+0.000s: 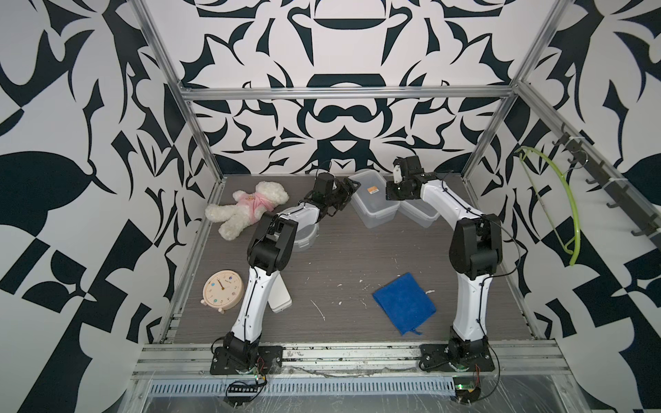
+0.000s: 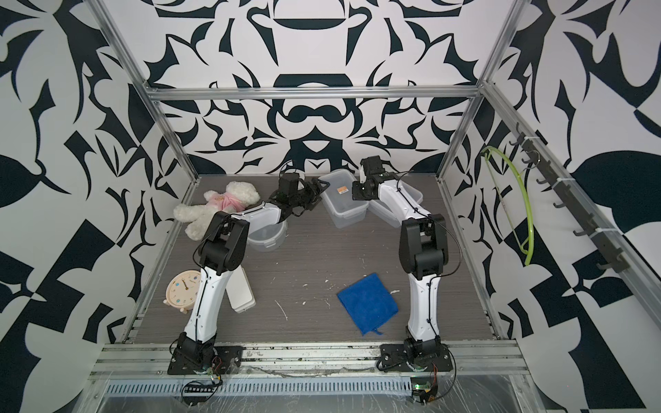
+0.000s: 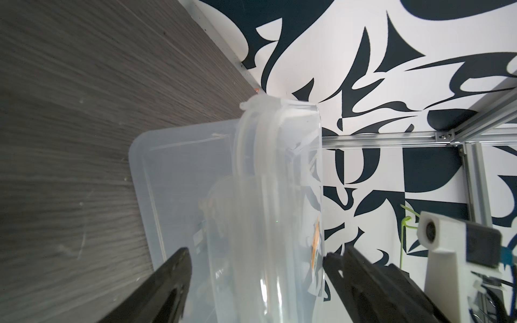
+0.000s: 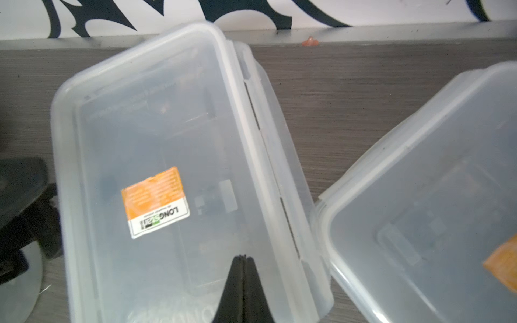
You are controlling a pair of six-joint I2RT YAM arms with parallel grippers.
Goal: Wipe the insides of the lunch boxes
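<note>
A clear lunch box (image 4: 210, 161) with an orange label stands at the back middle. A second clear box (image 4: 430, 215) sits close against its right side. Another clear container (image 1: 307, 237) is partly hidden beneath my left arm. My left gripper is open at the middle box's left side; the box's wall shows between its fingers, with contact unclear. Over the middle box's right part my right gripper is shut, nothing visible between its fingertips. The blue cloth (image 1: 405, 303) lies flat at the front right, apart from both grippers.
At the left are a white teddy bear (image 1: 248, 208), a round clock (image 1: 223, 289) and a white case (image 1: 279, 294) beside the left arm. Small scraps dot the front table. The table's centre is clear. A green hanger (image 1: 568, 199) hangs on the right wall.
</note>
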